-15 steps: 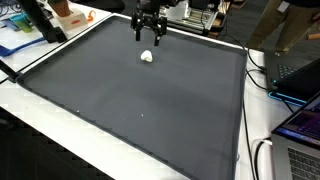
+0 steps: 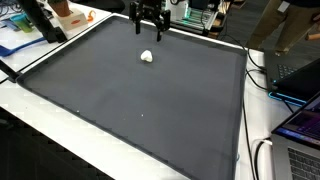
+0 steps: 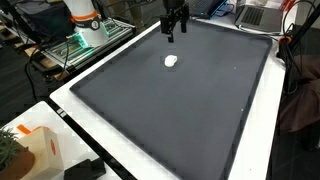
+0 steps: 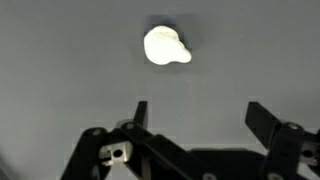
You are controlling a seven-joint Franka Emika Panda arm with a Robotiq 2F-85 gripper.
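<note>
A small white rounded object (image 4: 166,45) lies on the dark grey board (image 2: 130,105). In the wrist view it is above the middle, with a blunt corner toward the lower right. My gripper is open, its two fingers wide apart and only bare board showing between them. The outside views have the gripper (image 2: 149,25) over the board's robot-side edge, apart from the white object (image 2: 147,56). From the other side, the white object (image 3: 170,61) sits just in front of the gripper (image 3: 175,33).
Most of the board (image 3: 180,110) is bare. A laptop (image 2: 290,145) and cables stand beside the board. Bottles and other clutter (image 2: 65,15) are past its far left corner. An orange and white object (image 3: 40,150) stands on the opposite side.
The gripper has risen slightly and drawn back from the white object over the last second. The white object has stayed in place.
</note>
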